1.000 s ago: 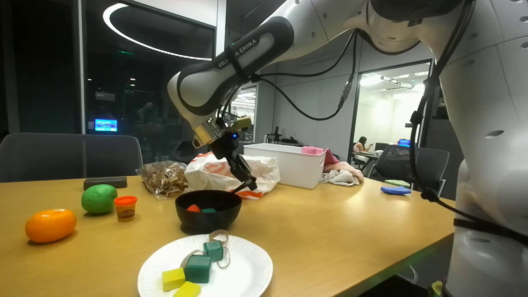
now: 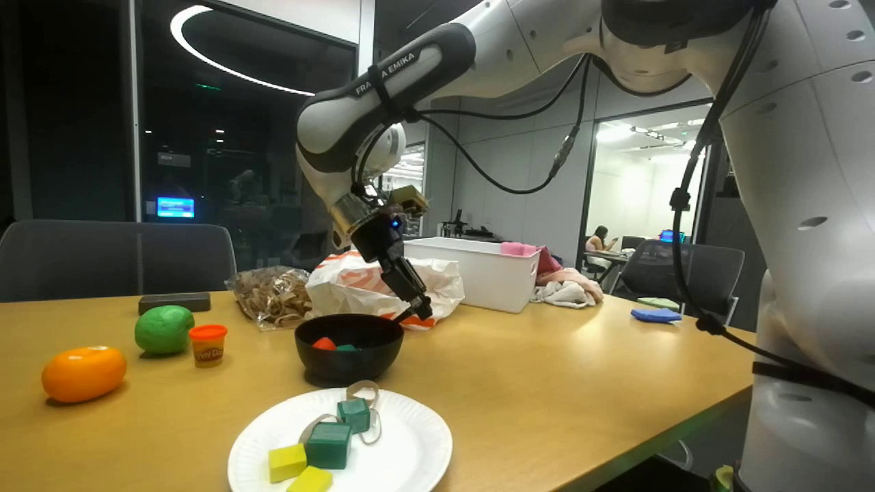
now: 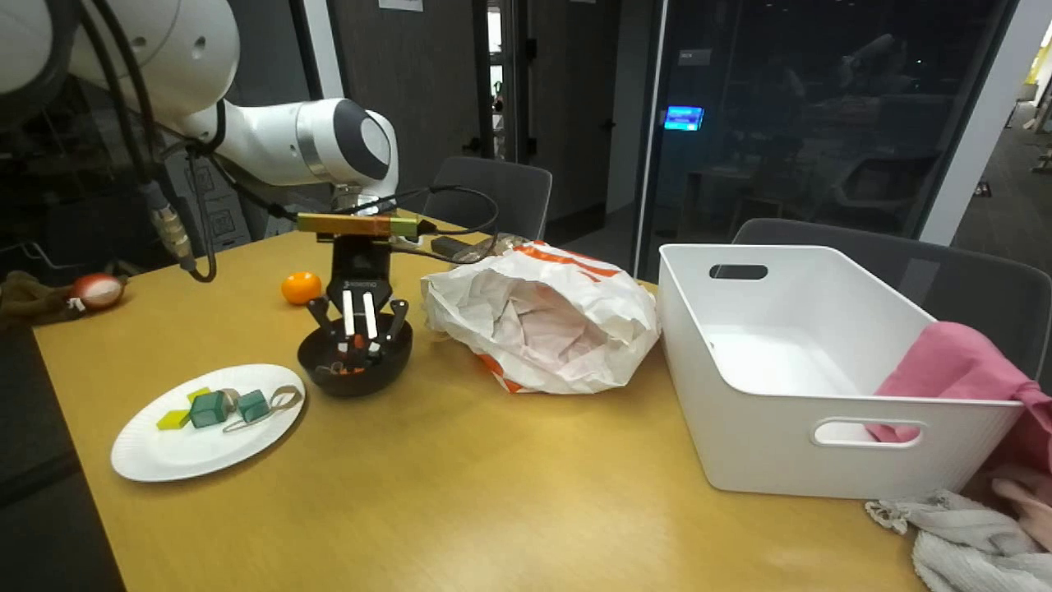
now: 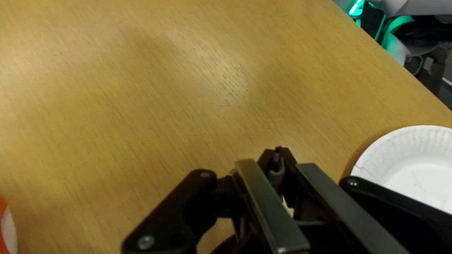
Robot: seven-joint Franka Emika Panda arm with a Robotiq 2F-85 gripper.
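Note:
A black bowl [image 2: 348, 361] stands on the table, with a red piece [image 2: 324, 344] and a green piece [image 2: 346, 348] inside. From its right rim a dark handle [image 2: 402, 315] slants up to my gripper [image 2: 422, 308], whose fingers are closed around its end. Whether the handle belongs to the bowl or to a utensil in it cannot be told. In the wrist view, the dark handle end shows between the fingers of the gripper. Exterior view 2 has the gripper [image 3: 361, 349] in front of the bowl [image 3: 366, 383], hiding part of its inside.
In front of the bowl, a white plate [image 2: 402, 459] bears green and yellow blocks. A crumpled white bag [image 3: 611, 345] and a white bin [image 3: 789, 444] stand nearby. An orange fruit [image 2: 83, 374], a green fruit [image 2: 163, 329] and a small tub [image 2: 208, 348] lie left. The right tabletop is clear but for a blue sponge, a green pad and some crumpled cloth towards the back.
My wrist has tilted more upright, its upper part shifting right, while the fingertips moved slightly right and down. The bowl has shifted slightly to the right. The plate and its blocks have not moved.

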